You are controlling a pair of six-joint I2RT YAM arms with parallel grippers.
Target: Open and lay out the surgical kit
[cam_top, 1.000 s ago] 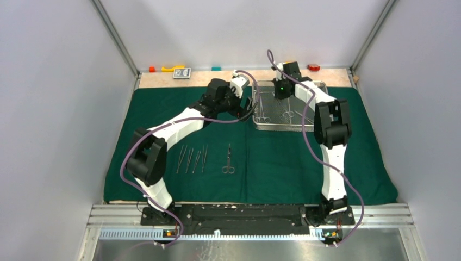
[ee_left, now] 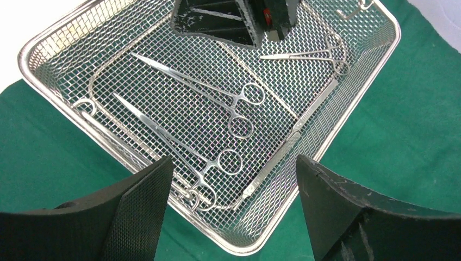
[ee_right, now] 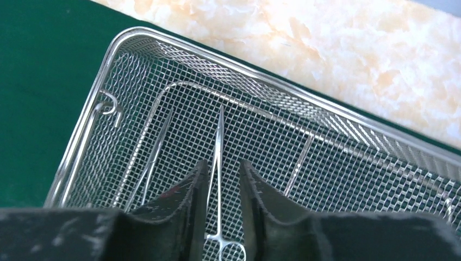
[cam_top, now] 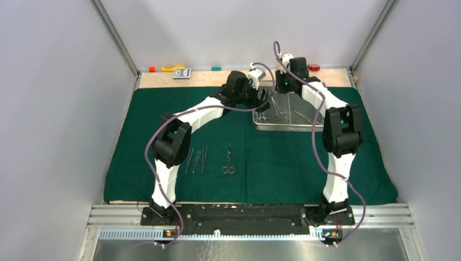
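Note:
The metal mesh tray [cam_top: 288, 127] holds several instruments. In the left wrist view, two long ring-handled instruments, one in the middle [ee_left: 236, 102] and one nearer the tray's side [ee_left: 209, 163], lie on the mesh. A smaller clamp [ee_left: 310, 55] and a flat bar-like handle [ee_left: 273, 161] are there too. My left gripper hovers over the tray's left part, open, nothing between its fingers. Above the tray's back part is my right gripper, its fingers slightly apart. The middle long instrument [ee_right: 218, 149] shows beneath that gap; contact is not visible.
Tweezers-like instruments [cam_top: 204, 159] and scissors [cam_top: 229, 163] lie on the green cloth [cam_top: 282, 168] at front left. The cloth in front of the tray is clear. A small silver box [cam_top: 182, 73] stands on the back ledge. Both grippers are close together.
My left gripper has moved right, over the tray's left part. My right gripper has drawn back towards the tray's rear edge. The middle long instrument now lies farther left, at a slant.

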